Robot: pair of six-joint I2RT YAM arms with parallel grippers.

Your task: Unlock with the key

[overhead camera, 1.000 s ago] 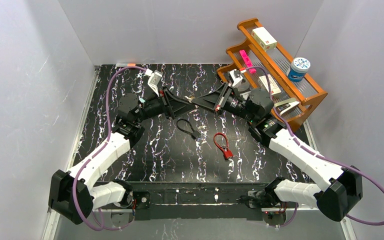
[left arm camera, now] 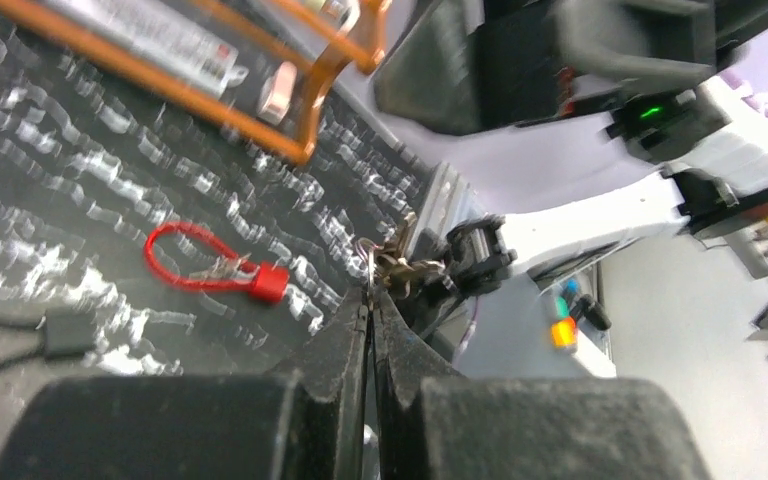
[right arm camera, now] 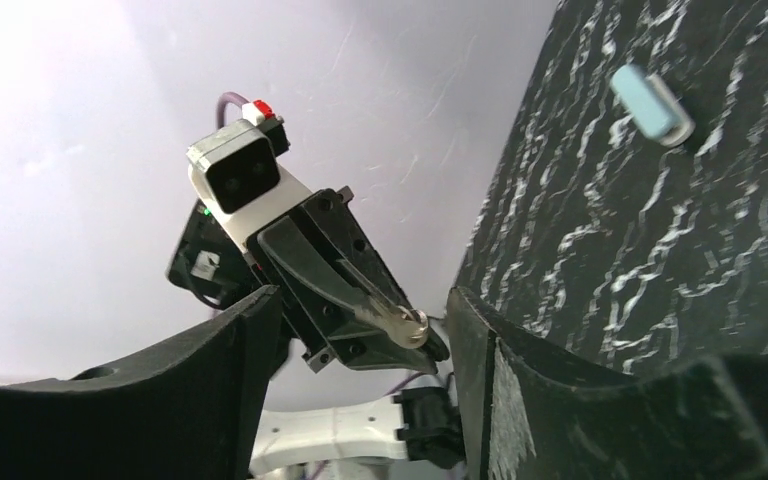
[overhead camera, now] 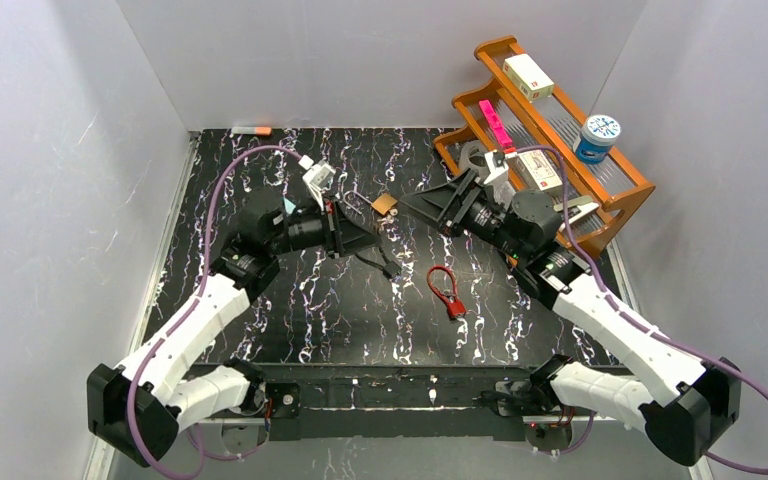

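Observation:
A small bunch of keys is pinched at the tips of my left gripper, which is shut on it; in the right wrist view one key [right arm camera: 407, 329] sticks out from those fingers. My right gripper stands open with an empty gap, close by and apart from the keys. On the table in the top view lie a brass padlock [overhead camera: 384, 204], partly between the two grippers, a black cable padlock [overhead camera: 391, 270], and a red cable padlock [overhead camera: 456, 309]. The left arm covers part of the black loop.
A wooden shelf [overhead camera: 638, 196] with boxes and a blue jar [overhead camera: 597, 139] fills the back right. An orange-and-white item [overhead camera: 251, 131] lies by the back wall. The front of the dark marbled table is clear, apart from the red lock.
The grippers have moved apart, the left one down and toward the front, the right one rightward. The right gripper has moved apart from the left.

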